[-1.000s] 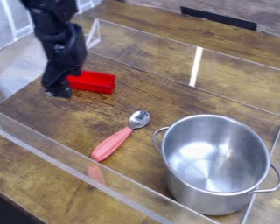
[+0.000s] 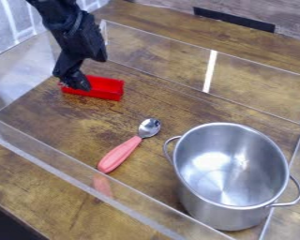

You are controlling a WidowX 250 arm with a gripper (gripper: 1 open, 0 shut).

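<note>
My black gripper [image 2: 67, 75] hangs open at the upper left, its fingers low at the left end of a red rectangular block [image 2: 102, 88], partly covering it. Whether they touch the block cannot be told. A spoon with a pink handle [image 2: 120, 154] lies in the middle of the wooden surface. A large steel pot [image 2: 228, 171] with two side handles stands at the lower right.
Clear plastic walls enclose the work area on the wooden table [image 2: 52, 197]. Bare surface lies between the block, the spoon and the pot.
My gripper has moved from left of and in front of the block to over its left end, after shifting left earlier. The other things have stayed put.
</note>
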